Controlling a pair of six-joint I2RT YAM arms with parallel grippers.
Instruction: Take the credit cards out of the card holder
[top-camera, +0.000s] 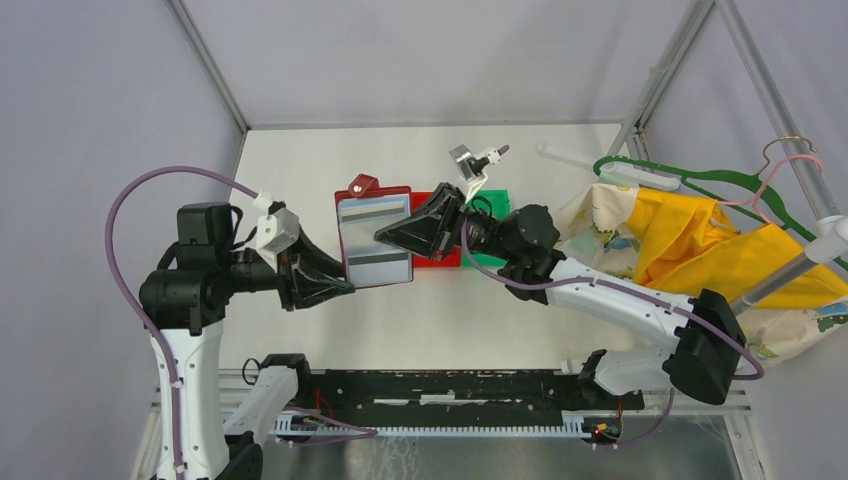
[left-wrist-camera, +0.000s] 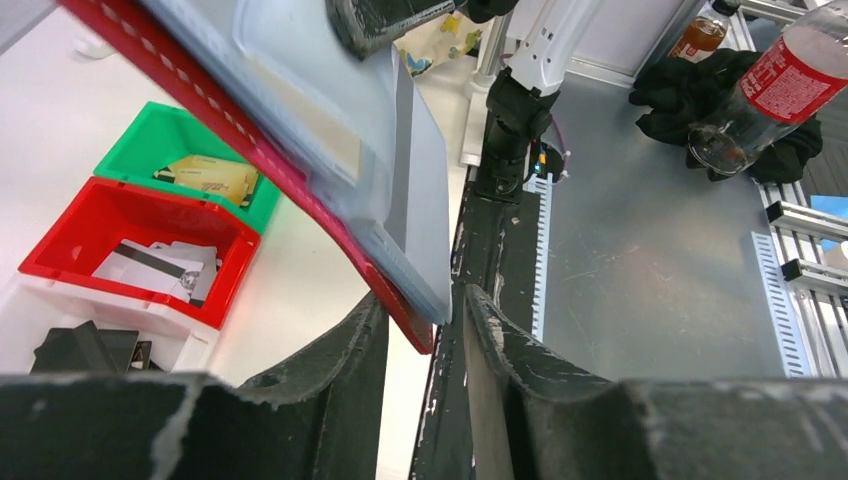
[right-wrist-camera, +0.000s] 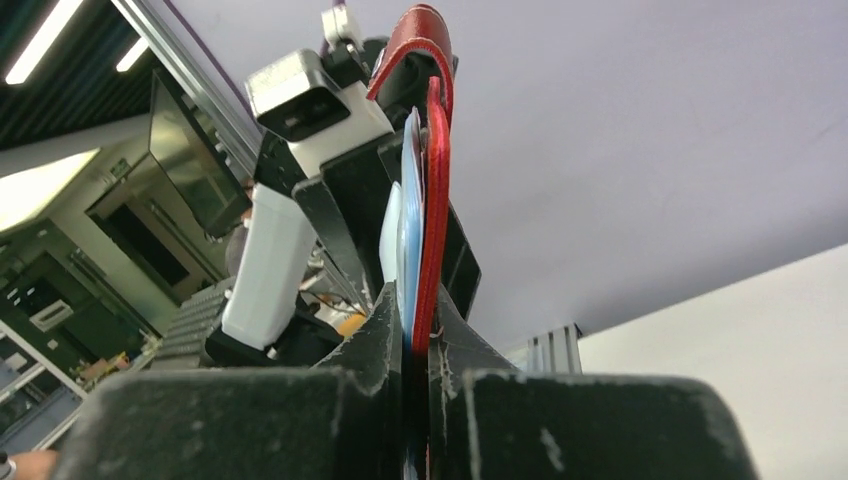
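Note:
The red card holder (top-camera: 362, 187) is spread open in the air, its pale bluish sleeves (top-camera: 375, 268) crossed by grey and cream bands. My right gripper (top-camera: 382, 238) is shut on it from the right. In the right wrist view the red cover (right-wrist-camera: 436, 220) and thin sleeves (right-wrist-camera: 410, 230) run between that gripper's fingers. My left gripper stands open at the holder's lower left; one corner of cover and sleeves (left-wrist-camera: 425, 300) shows between its parted fingertips, contact unclear. Whether the bands are cards in the sleeves I cannot tell.
On the table beneath stand a green bin (left-wrist-camera: 185, 135) with a yellow packet, a red bin (left-wrist-camera: 75, 240) with white and grey items, and a white bin (left-wrist-camera: 190, 350) with dark pieces. Hangers and yellow cloth (top-camera: 690, 245) crowd the right. The front table has two bottles and a black cloth on it.

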